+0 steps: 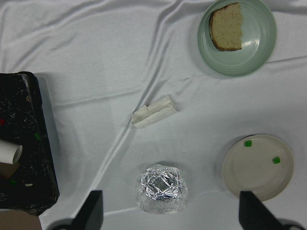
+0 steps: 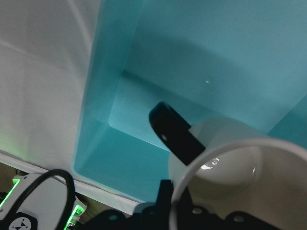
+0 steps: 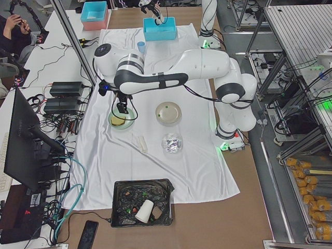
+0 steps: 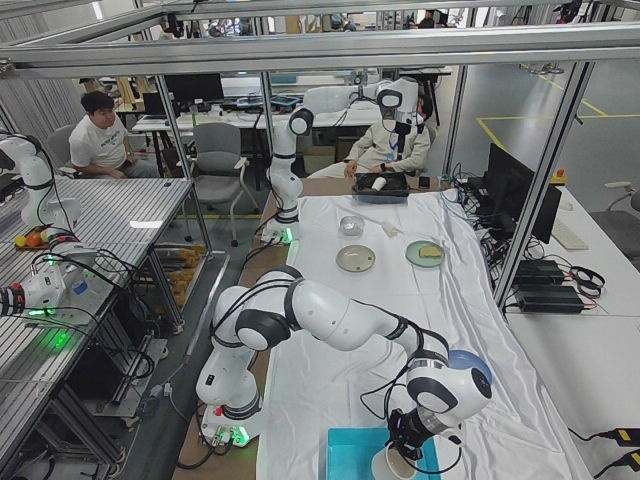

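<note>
My left gripper (image 3: 122, 106) is high above the cloth near the green plate (image 1: 259, 43) with a bread slice (image 1: 225, 26); its fingers are wide apart and empty in the left wrist view. The beige plate (image 1: 240, 167), foil-covered bowl (image 1: 161, 189) and white paper roll (image 1: 153, 112) lie below. My right gripper (image 4: 405, 440) is at the blue bin (image 2: 96, 143) with a white mug (image 2: 225, 129) against it, inside or over the bin. Whether its fingers grip the mug is unclear.
A black bin (image 3: 119, 202) holding a white cup (image 3: 144, 210) stands at the cloth's near end. A blue plate (image 4: 470, 362) and small blue cup (image 3: 141, 46) are toward the far end. Monitors and cables line one side.
</note>
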